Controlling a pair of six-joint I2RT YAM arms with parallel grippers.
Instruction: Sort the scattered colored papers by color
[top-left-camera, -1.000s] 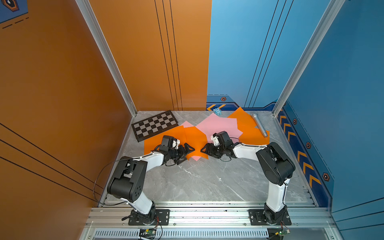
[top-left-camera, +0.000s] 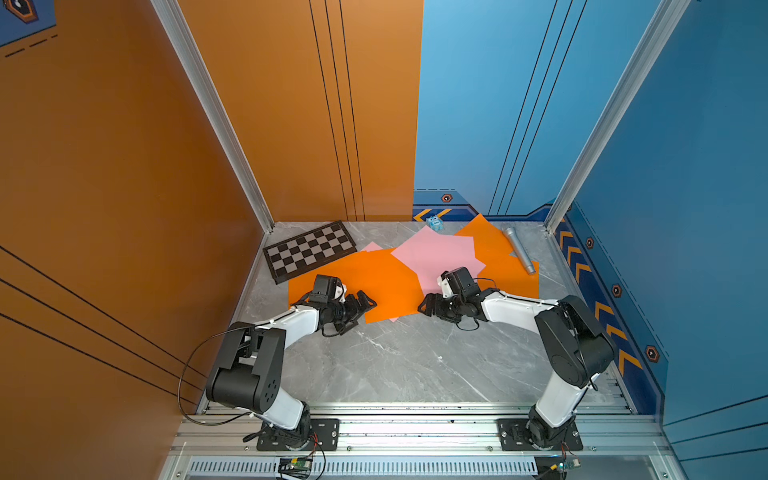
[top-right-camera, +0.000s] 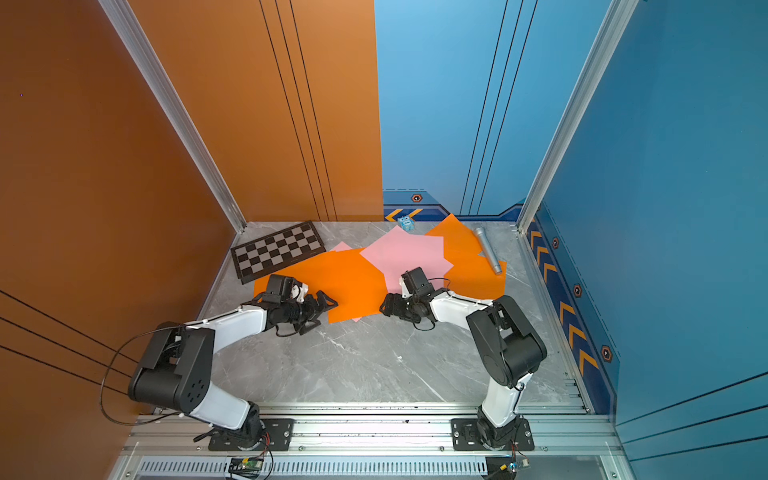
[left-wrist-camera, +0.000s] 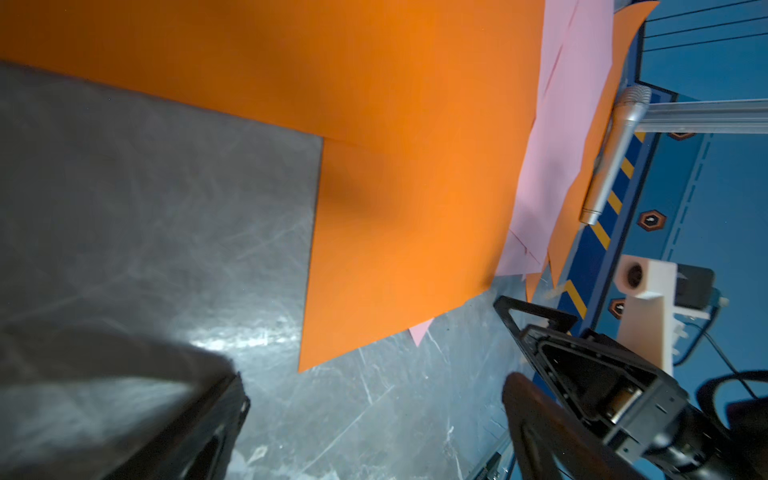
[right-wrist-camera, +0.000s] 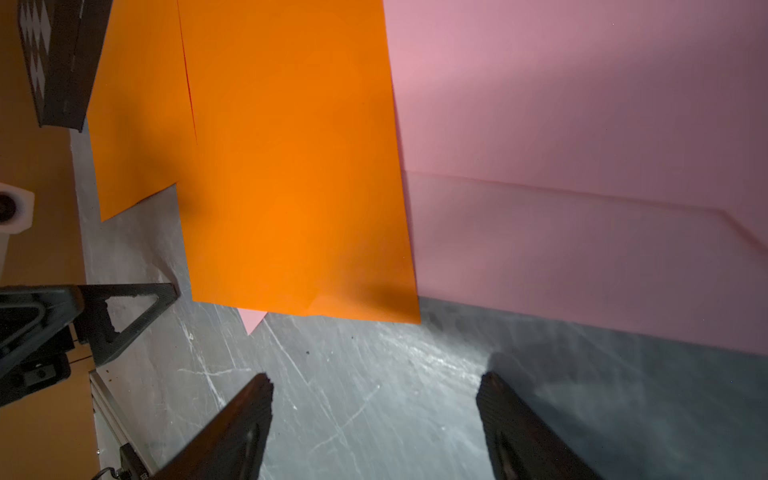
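Orange papers (top-left-camera: 388, 280) lie overlapping across the middle and left of the table, with more orange paper (top-left-camera: 520, 278) at the right. Pink papers (top-left-camera: 436, 252) overlap them in the centre; only a small pink tip (right-wrist-camera: 252, 317) sticks out under the orange front edge. My left gripper is open above the bare table by the orange sheet's front left corner, nothing between its fingers. My right gripper also has its fingers apart and empty, just in front of the edge where orange and pink sheets meet.
A checkered board (top-left-camera: 310, 250) stands at the back left, touching orange paper. A grey microphone (top-left-camera: 520, 250) lies on the right orange paper. Behind the pink sheets sits a small blue object (top-left-camera: 434, 223). The front half of the table (top-left-camera: 416, 368) is bare.
Both grippers have drawn apart, left one leftward and right one rightward. The middle orange sheet now shows wider, its front corner shifted, covering most of the pink at its front.
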